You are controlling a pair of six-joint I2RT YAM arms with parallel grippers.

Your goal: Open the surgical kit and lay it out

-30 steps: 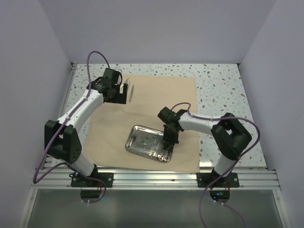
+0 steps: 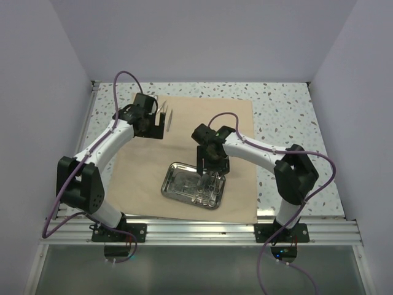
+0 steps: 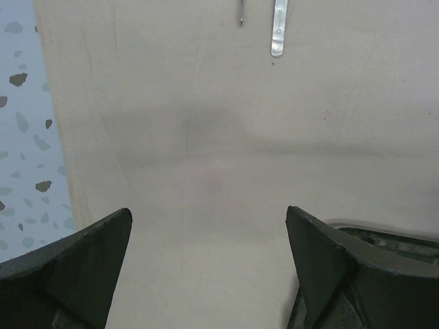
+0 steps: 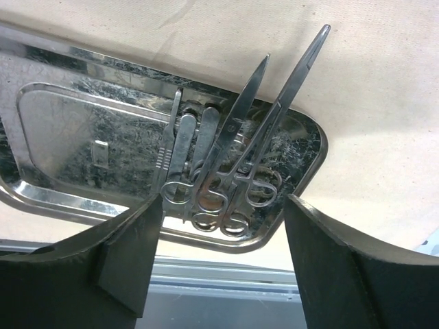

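Note:
A metal tray [image 4: 62, 123] lies on the beige cloth, its right half filled with instruments. Scissor-like tools [image 4: 219, 151] lie bunched there, two of them with tips past the far rim. Beside them rest slim flat handles [image 4: 182, 140]. My right gripper is above the ring handles, fingers apart, with nothing seen held. At the far left of the cloth my left gripper stands open and empty. Beyond it lie a flat metal handle [image 3: 278, 31] and a thin pointed tool [image 3: 241, 12].
The beige cloth [image 2: 141, 178] is otherwise bare left of the tray and across its far right part. Speckled tabletop [image 2: 282, 117] shows around it. A metal rail [image 2: 196, 227] runs along the front edge.
My right gripper has risen and shifted left, and its fingers have spread. More of the ring handles show in the tray. The left arm has shifted only slightly.

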